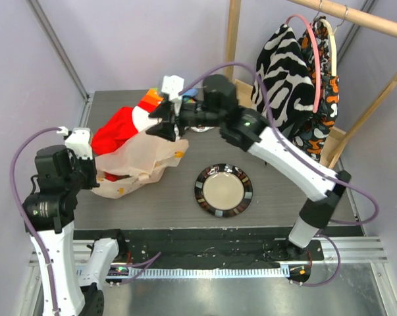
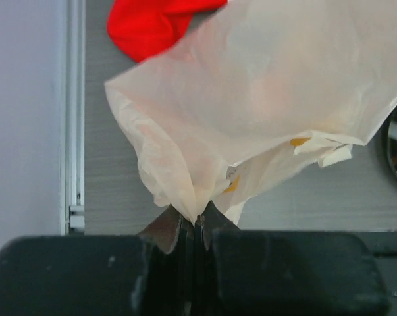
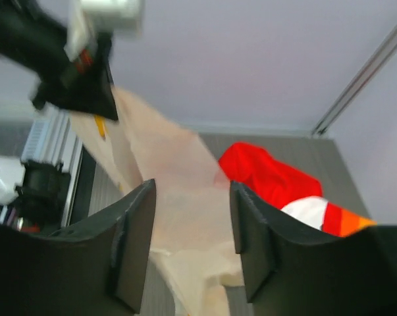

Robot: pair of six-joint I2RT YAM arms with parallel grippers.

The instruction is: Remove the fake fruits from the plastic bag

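Note:
The crumpled translucent plastic bag (image 1: 139, 161) lies over the table's left part, a little red (image 1: 116, 178) showing inside it in the top view; the fruits' shapes are mostly hidden. My left gripper (image 1: 87, 172) is shut on the bag's left end, gathered between its fingertips. My right gripper (image 1: 164, 125) is above the bag, blurred, its fingers (image 3: 129, 237) apart with nothing clearly held between them. A red, white and orange printed cloth (image 3: 270, 171) lies just behind the bag.
A dark-rimmed plate (image 1: 241, 191) sits right of centre. A wooden rack (image 1: 369, 23) with patterned clothes (image 1: 284, 79) occupies the right back. Bare table (image 1: 290, 204) shows at front right.

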